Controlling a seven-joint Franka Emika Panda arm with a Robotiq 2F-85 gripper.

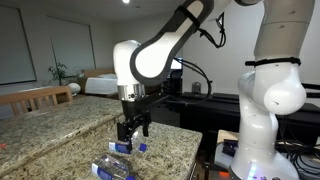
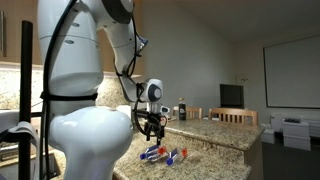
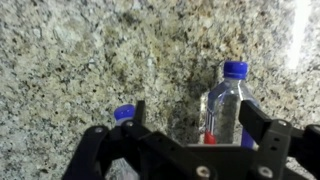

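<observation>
My gripper (image 1: 135, 134) hangs open above the counter, with nothing between its fingers. Two clear plastic bottles lie on their sides beneath it. In the wrist view, the bottle with a blue cap (image 3: 227, 108) lies towards the right finger, its lower part hidden by the gripper. A second blue cap (image 3: 124, 112) shows by the left finger, the rest of that bottle mostly hidden. Exterior view 1 has the nearer bottle (image 1: 112, 166) at lower left and the farther bottle (image 1: 122, 147) just beyond, partly behind the fingers. Small red parts (image 2: 184, 152) show near the bottles.
The speckled granite counter (image 1: 50, 148) is otherwise clear around the bottles. A wooden chair back (image 1: 35, 97) stands beyond its far left edge. In exterior view 2, a dark bottle (image 2: 182, 109) stands farther back.
</observation>
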